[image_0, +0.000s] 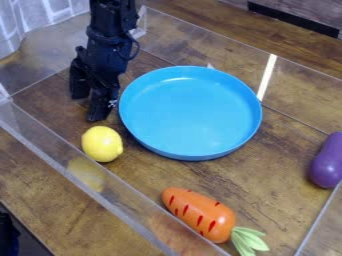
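Observation:
My black gripper (96, 88) hangs low over the wooden table at the upper left, just left of the blue plate (190, 113); its fingers stand open, with nothing visible between them. A yellow lemon (102, 143) lies below the gripper, at the plate's lower left. An orange toy carrot (201, 212) with red stripes and pale green leaves lies at the bottom right of centre.
A purple eggplant (327, 160) lies at the right edge. Clear plastic walls border the table at left, bottom and right. Bare wood (281, 200) shows between carrot and eggplant, and behind the plate.

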